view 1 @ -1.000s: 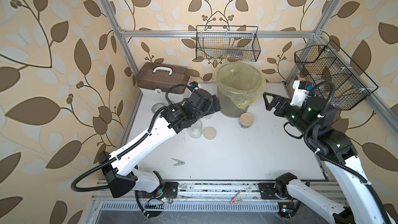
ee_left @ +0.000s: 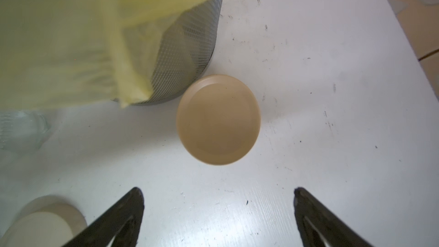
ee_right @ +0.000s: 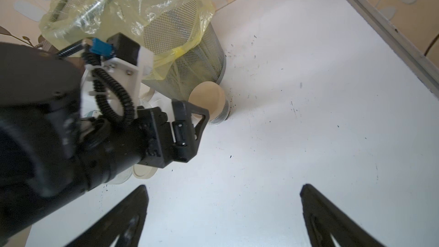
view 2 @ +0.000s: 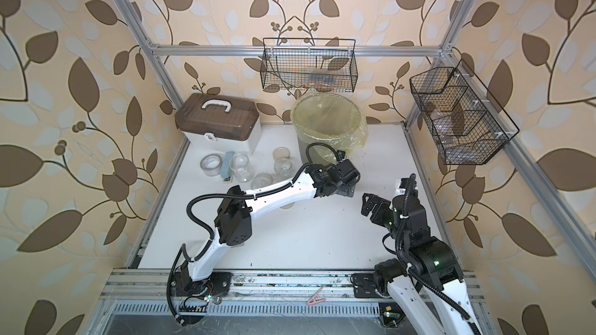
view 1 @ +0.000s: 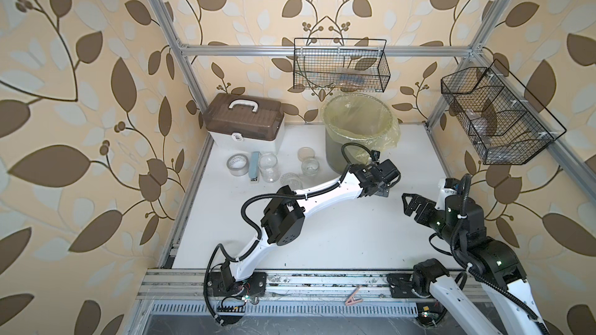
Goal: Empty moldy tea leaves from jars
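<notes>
A jar with a tan lid stands by the mesh bin with yellow liner, right under my left gripper, which is open and empty; in the right wrist view the jar is partly behind that gripper. Clear jars and loose lids sit left of the bin; a pale round lid or lidded item is at the lower left of the left wrist view. My right gripper hangs open and empty over the table's right side.
A lidded box, tape roll and blue item are at the back left. Wire baskets hang on the frame. The table's front and right are clear.
My left arm has swung right, bringing its gripper beside the bin over the tan-lidded jar. My right arm has moved down toward the front.
</notes>
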